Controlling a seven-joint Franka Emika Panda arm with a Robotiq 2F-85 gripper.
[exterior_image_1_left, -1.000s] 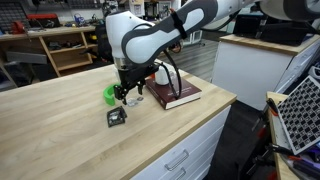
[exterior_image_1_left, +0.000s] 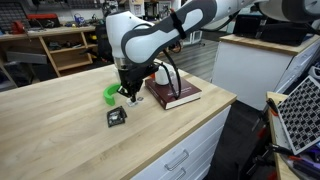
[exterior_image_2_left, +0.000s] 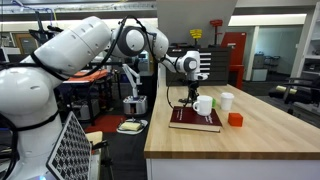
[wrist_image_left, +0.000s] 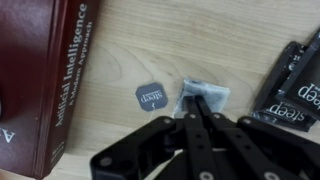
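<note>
A pale tea bag (wrist_image_left: 211, 92) lies on the wooden table, with its grey tag (wrist_image_left: 151, 97) flat on the wood just to the left in the wrist view. My gripper points down at the bag's near edge and is shut on it; the fingers cover part of the bag. In exterior view 1 the gripper (exterior_image_1_left: 131, 94) is down close to the tabletop. The black wrapper (exterior_image_1_left: 116, 116) rests nearby, apart from the gripper.
A dark red book (exterior_image_1_left: 175, 90) lies beside the gripper, carrying a white mug (exterior_image_2_left: 204, 104). A green object (exterior_image_1_left: 111, 94) sits behind the gripper. In exterior view 2 a red block (exterior_image_2_left: 236, 119) and a white cup (exterior_image_2_left: 227, 101) stand nearby. Open table (exterior_image_1_left: 60, 130) stretches away on the wrapper's side.
The gripper's fingers have drawn together at the tea bag, and the arm has shifted only slightly. The book and the black wrapper look unmoved.
</note>
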